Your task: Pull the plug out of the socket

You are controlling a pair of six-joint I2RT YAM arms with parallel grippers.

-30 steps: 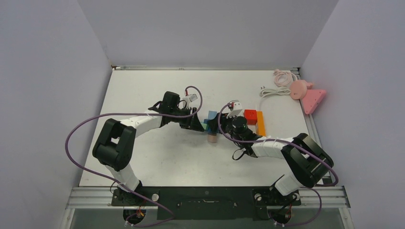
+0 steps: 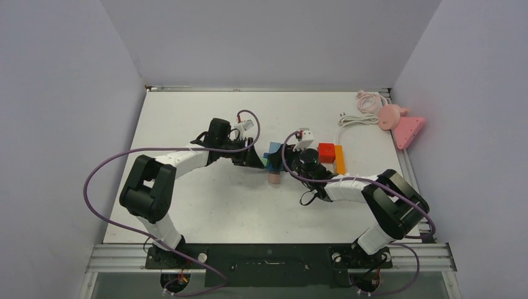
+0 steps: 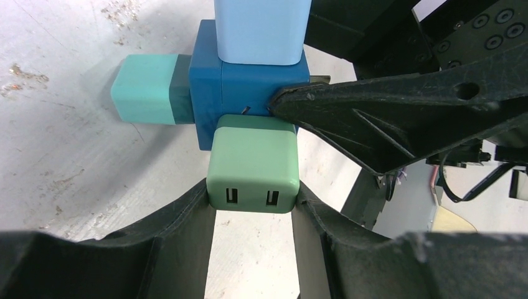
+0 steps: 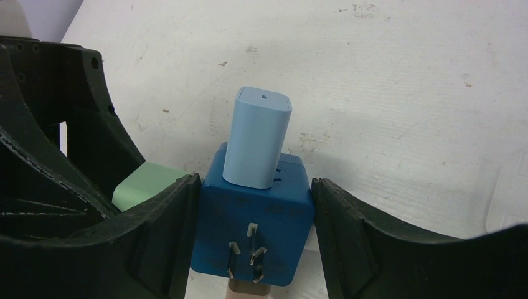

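Note:
A dark blue socket cube [image 4: 252, 212] carries a light blue plug [image 4: 256, 134] on top, a teal plug [image 3: 143, 87] on one side, a pink one below, and a pale green plug [image 3: 252, 165] facing my left gripper. My right gripper is shut on the blue cube. My left gripper is shut on the green plug, which still sits against the cube. In the top view both grippers meet at the middle of the table, largely covering the cube.
A red block [image 2: 326, 151] and an orange block [image 2: 339, 161] lie right of the right gripper. Coiled white cables [image 2: 358, 119] and pink pieces [image 2: 408, 129] lie at the back right. The left and back table areas are otherwise clear.
Both grippers and the held cube have shifted slightly back and to the left. The plugs look unchanged against the cube.

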